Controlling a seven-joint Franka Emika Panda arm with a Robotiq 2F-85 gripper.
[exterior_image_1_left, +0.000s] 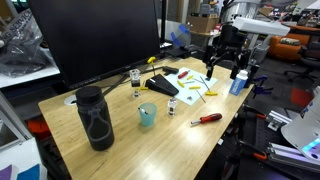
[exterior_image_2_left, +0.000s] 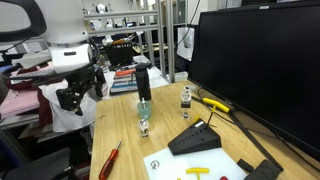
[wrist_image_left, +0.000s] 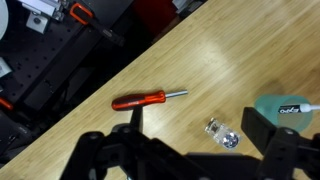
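My gripper (exterior_image_1_left: 222, 72) is open above the right part of the table, with nothing between its fingers. In the wrist view, a red-and-black screwdriver (wrist_image_left: 140, 101) lies on the wood near the left finger (wrist_image_left: 135, 121). A small clear bottle (wrist_image_left: 222, 132) shows between the fingers, on the table below. To its right stands a teal cup (wrist_image_left: 275, 108) with a white pen-like item in it. Exterior view 1 has the screwdriver (exterior_image_1_left: 207, 119) toward the table's right side, right of the small bottle (exterior_image_1_left: 172, 104) and the cup (exterior_image_1_left: 147, 114).
A tall black cylinder (exterior_image_1_left: 96, 118) stands at the left, and a big monitor (exterior_image_1_left: 95, 40) backs the table. Another small bottle (exterior_image_1_left: 135, 83) is near the monitor. White paper (exterior_image_2_left: 170, 164) with yellow and red pieces lies beside a black stand (exterior_image_2_left: 196, 138). The front-left wood is clear.
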